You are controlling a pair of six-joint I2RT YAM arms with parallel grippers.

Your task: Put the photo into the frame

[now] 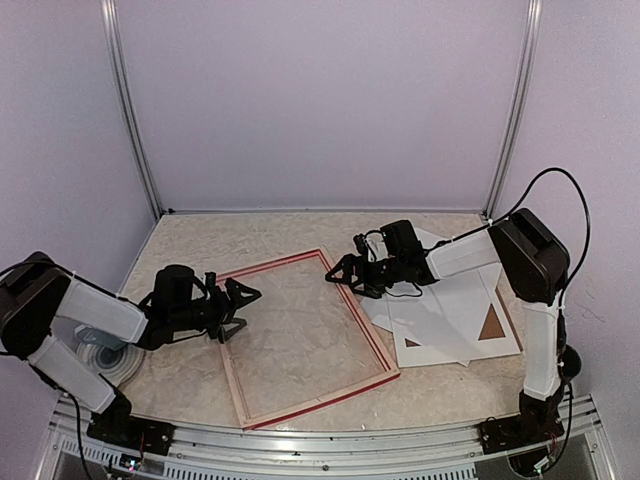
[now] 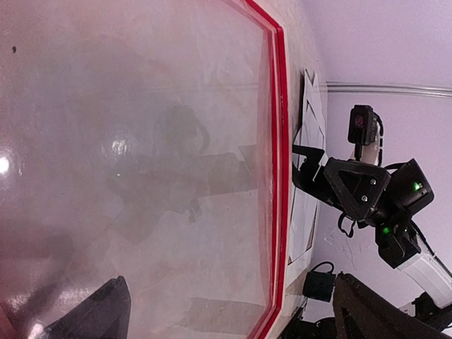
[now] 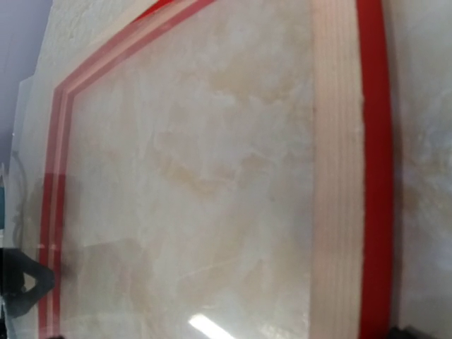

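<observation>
The frame (image 1: 382, 373), red and pale wood with a clear sheet, lies tilted on the middle of the table; its red edge (image 2: 280, 141) runs along the right in the left wrist view. My left gripper (image 1: 236, 312) is open over the frame's left side, nothing between its fingers. My right gripper (image 1: 352, 275) is open over its upper right side, also empty. In the right wrist view the frame's wooden strip (image 3: 335, 169) crosses vertically. White sheets and boards (image 1: 450, 330) lie right of the frame, partly under my right arm; I cannot tell which is the photo.
A coiled hose or round object (image 1: 110, 365) lies at the left under my left arm. The back of the table (image 1: 220, 230) is clear. Walls stand at the back and both sides.
</observation>
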